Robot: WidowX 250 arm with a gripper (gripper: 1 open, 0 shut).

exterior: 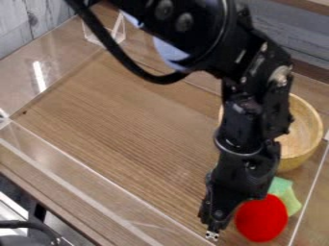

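My black gripper (216, 225) reaches down in the camera view to the lower right of the wooden table, its fingertips low beside a red round object (263, 220). It is shut, with nothing visible between its fingers. A pale green piece (287, 196) lies just behind the red object. A yellow bowl (301, 135) sits to the right, partly hidden by the arm.
The wooden table (103, 125) is clear across the left and middle. A clear plastic item stands at the back left, and something light blue is partly hidden behind the arm. The table's edge runs along the lower left.
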